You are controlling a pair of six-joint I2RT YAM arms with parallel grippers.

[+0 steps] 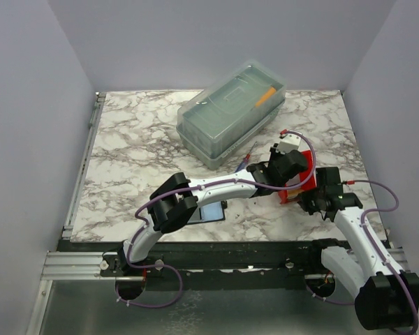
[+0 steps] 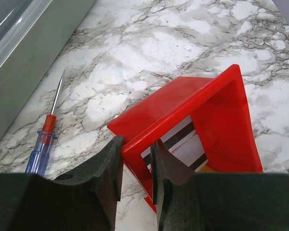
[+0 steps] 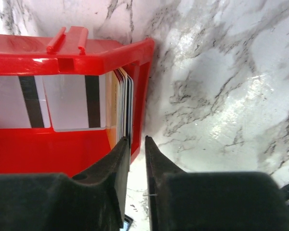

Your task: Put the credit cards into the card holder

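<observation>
The red card holder (image 2: pixel 183 106) is tilted on the marble table, and my left gripper is shut on its rim. Inside it, two white cards with black stripes (image 3: pixel 72 108) lie flat side by side, seen in the right wrist view. Several more cards (image 3: pixel 123 103) stand edge-on against the holder's end wall, the nearest face yellowish. At that end, my right gripper is partly open. One fingertip (image 3: pixel 121 149) overlaps the card edges; the other is outside the end wall. Whether either finger touches them, I cannot tell.
A large clear box with a lid (image 1: pixel 230 112) stands at the back. Between it and the holder lies a screwdriver (image 2: pixel 45 134). A light blue and dark item (image 1: pixel 211 213) sits partly under the left arm. The table's left side is free.
</observation>
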